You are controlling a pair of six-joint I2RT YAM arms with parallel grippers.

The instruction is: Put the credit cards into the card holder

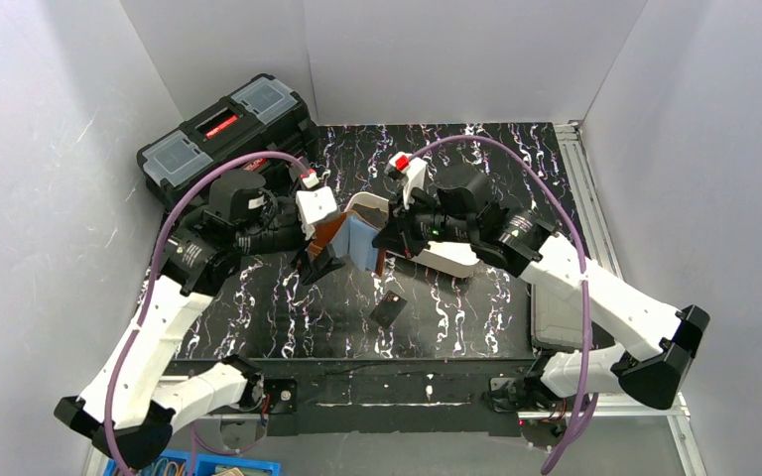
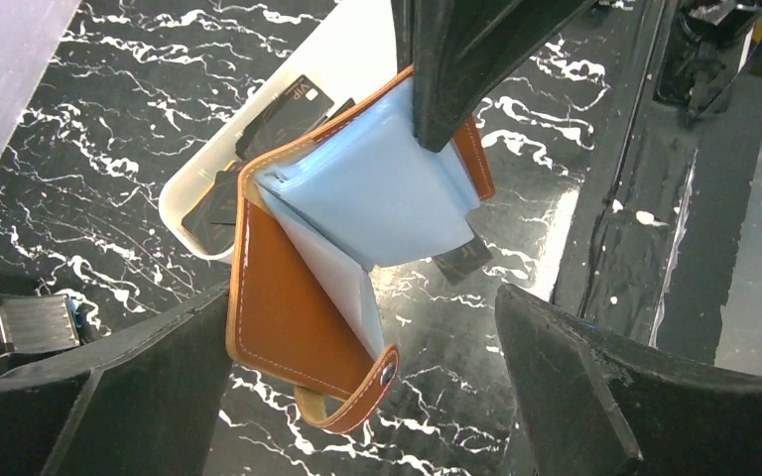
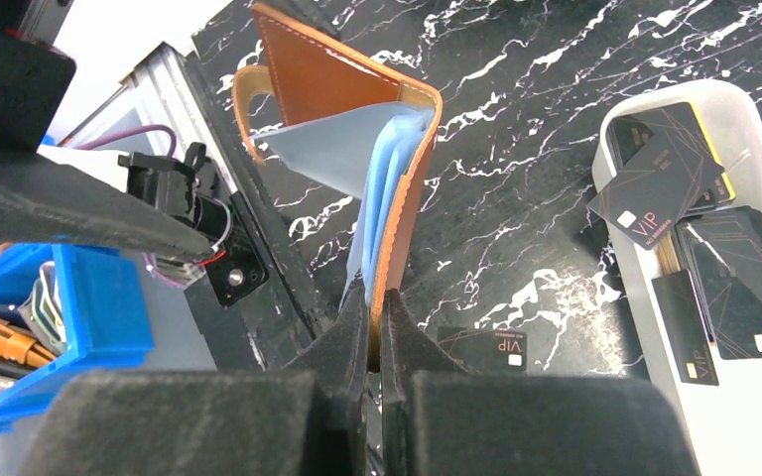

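The brown leather card holder with pale blue sleeves hangs spread above the table, held at one edge by my right gripper, which is shut on it. My left gripper stands open beside the holder's other end, the holder between and just beyond its fingertips in the left wrist view. Black VIP cards lie piled in a white tray behind the holder. A single black card lies on the marble table in front.
A black toolbox fills the back left. A blue bin of assorted items sits below the table's front edge. The marble surface is mostly clear around the tray.
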